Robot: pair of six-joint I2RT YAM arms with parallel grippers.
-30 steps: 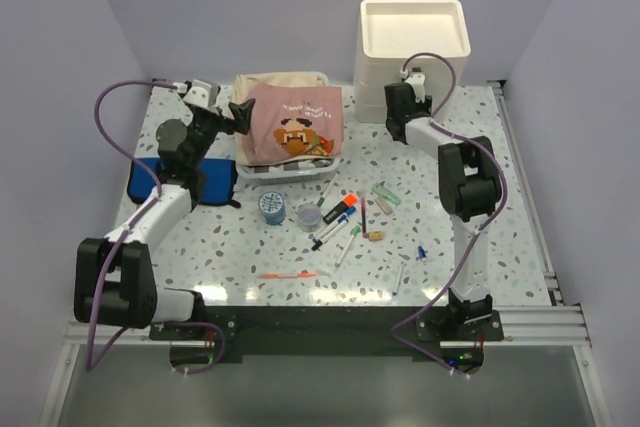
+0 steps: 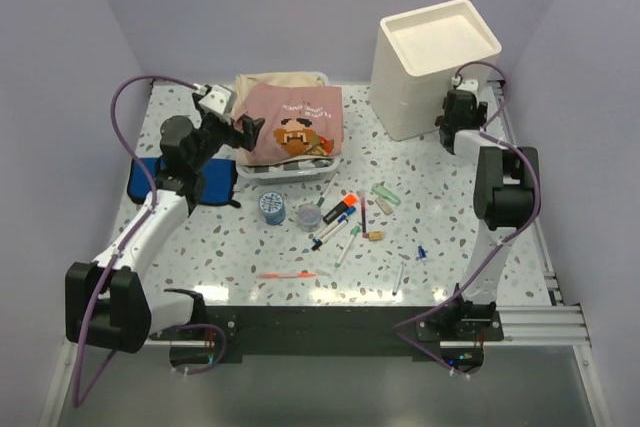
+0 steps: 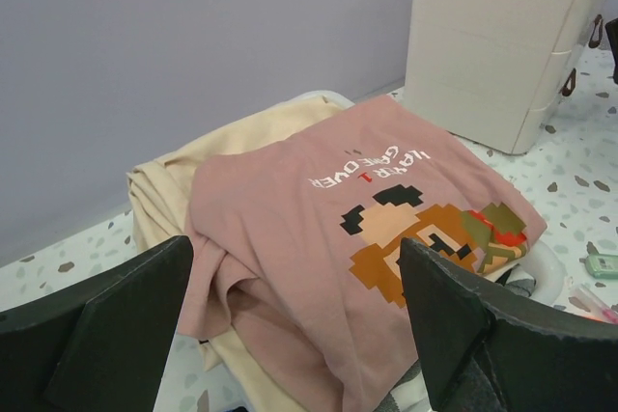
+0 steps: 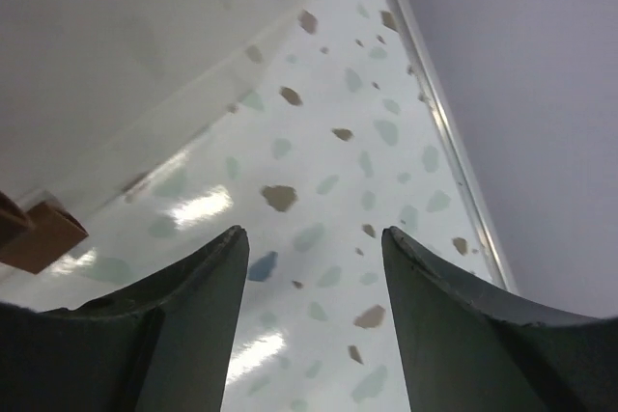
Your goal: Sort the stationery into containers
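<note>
A white box stack stands at the back right; my right gripper is at its front right, part open with nothing seen between the fingers, near a small brown piece by the box. My left gripper is open over a clear tray holding pink and cream cloths, also seen in the left wrist view. Pens, an orange pencil, a blue round container and small clear pot lie on the table.
A blue flat pouch lies under my left arm. Small items lie at the middle; the table is clear at the right front. Walls border the table on left, back and right.
My right gripper has moved right along the box, which has shifted right and turned askew. The left arm has moved slightly right.
</note>
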